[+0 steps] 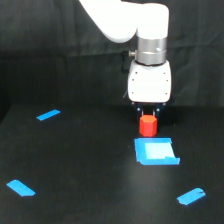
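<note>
A small red block (pixel 148 126) is just behind a light-blue open box (pixel 156 161) with a pale inside. Directly above the block, my white gripper (pixel 148 114) points down, its dark fingers drawn in to about the block's width. The gripper appears shut on the block, at its upper part. Against the dark background the fingertips are hard to make out, and whether the block is clear of the surface does not show.
Blue strips lie flat on the dark surface: one at the far left (pixel 48 115), another at the front left (pixel 20 188) and a third at the front right (pixel 190 196). The left and middle of the surface are clear.
</note>
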